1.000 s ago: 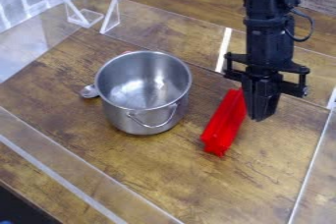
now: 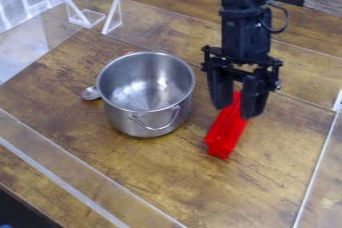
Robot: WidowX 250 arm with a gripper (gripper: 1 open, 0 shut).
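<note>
My black gripper (image 2: pixel 242 80) hangs over the upper end of a red elongated object (image 2: pixel 227 132) lying on the wooden table, right of a steel pot (image 2: pixel 146 92). The fingers point down on either side of that end. Whether they touch it or hold it I cannot tell.
The wooden table (image 2: pixel 80 157) is clear at the front and left. A small spoon-like metal piece sticks out at the pot's left. White bracket-like pieces (image 2: pixel 112 14) stand at the back left edge.
My gripper has moved left from beside the red object to over its upper end. The red object and pot look unmoved.
</note>
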